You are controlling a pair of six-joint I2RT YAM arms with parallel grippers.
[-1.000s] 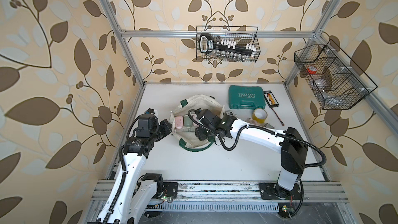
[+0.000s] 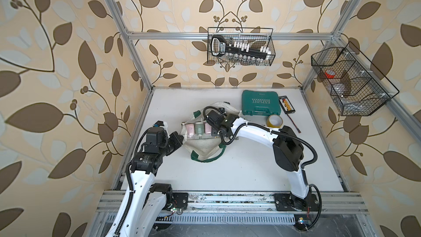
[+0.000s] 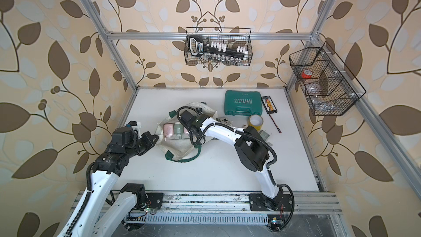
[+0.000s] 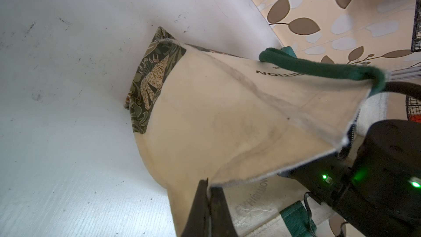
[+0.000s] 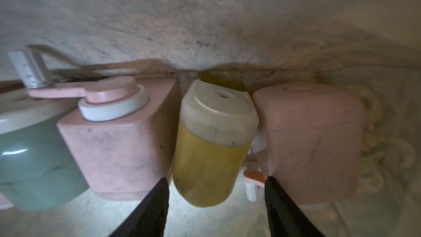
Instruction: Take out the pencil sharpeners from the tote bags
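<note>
In the left wrist view, my left gripper is shut on the rim of the cream tote bag (image 4: pixel 206 114), drawing its side up. My right gripper is inside the bag, fingers apart on either side of a yellow sharpener (image 5: pixel 210 162) with a cream top. This sharpener leans; a gap shows by the right fingertip, and whether both fingers press on it is unclear. Beside it lie a pink sharpener (image 5: pixel 122 153) with a crank, a green one (image 5: pixel 39 162) and another pink one (image 5: pixel 311 144). From above, the right hand hides part of the bag.
A green case (image 2: pixel 260 102), a roll of yellow tape (image 2: pixel 274 122) and a black battery pack (image 2: pixel 286 104) stand at the back right. Wire baskets (image 2: pixel 240 54) hang on the back and right walls. The table's front right (image 2: pixel 258 171) is clear.
My right gripper moved right, uncovering more sharpeners, its elbow swinging left. The bag's opening has changed shape. My left gripper has hardly moved.
</note>
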